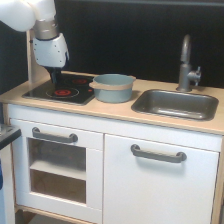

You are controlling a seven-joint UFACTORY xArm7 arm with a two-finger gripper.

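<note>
The white robot arm reaches in from the top left. My gripper (57, 80) points down over the black cooktop (85, 90) with its red burner ring, and its dark fingers are small and blend into the dark background. Whether they are apart or hold anything does not show. A blue-grey pot (114, 90) with tan handles stands upright just right of the burner, apart from the gripper.
A metal sink (172, 104) with a grey faucet (186, 65) is set into the right of the wooden counter. Below it, the white cabinet doors (150, 190) are shut, with grey handles. A narrow strip of counter between pot and sink is clear.
</note>
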